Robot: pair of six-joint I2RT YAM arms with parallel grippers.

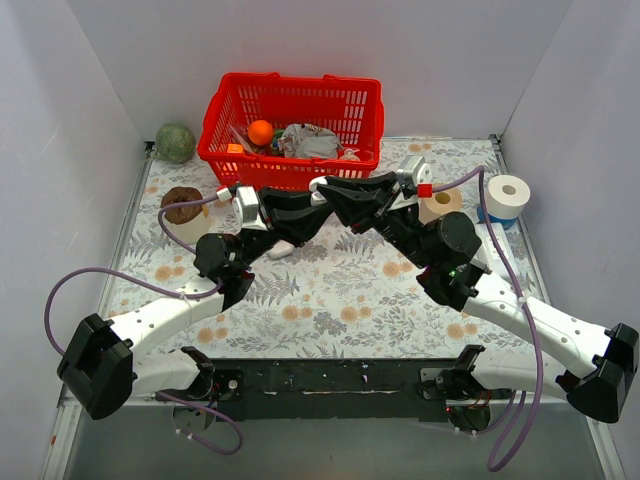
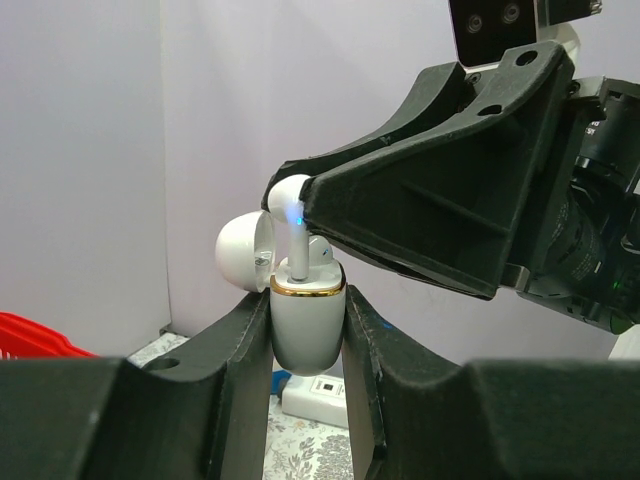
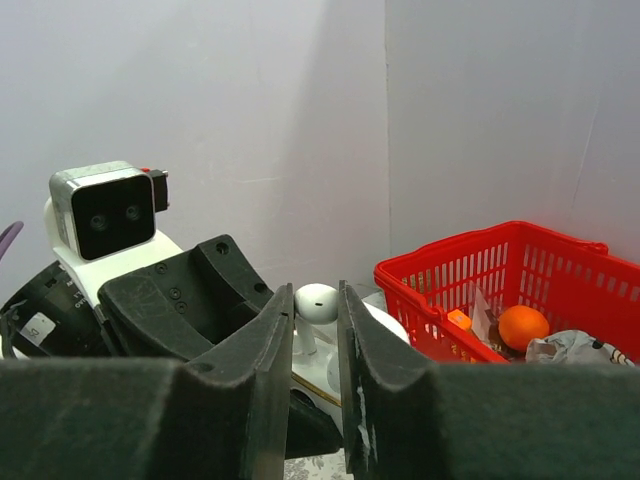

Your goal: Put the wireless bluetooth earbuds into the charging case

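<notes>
My left gripper is shut on the white charging case (image 2: 306, 345), held upright with its gold-rimmed mouth up and round lid (image 2: 243, 252) swung open. A white earbud (image 2: 290, 197) with a small blue light stands over it, its stem reaching down into the mouth. Another white rounded shape (image 2: 320, 251), seemingly the second earbud, sits low beside that stem. Fingers of my right gripper lie on both sides of the upper earbud's head, close against it; whether they grip it cannot be told. Both grippers meet above the table in the top view.
Behind the grippers stands a red basket (image 1: 222, 140) with an orange and other items. Paper rolls (image 1: 507, 197) are at the right, a brown-topped pot (image 1: 182, 205) and a green ball (image 1: 175, 143) at the left. A small white object (image 1: 281, 250) lies below. The table's middle front is clear.
</notes>
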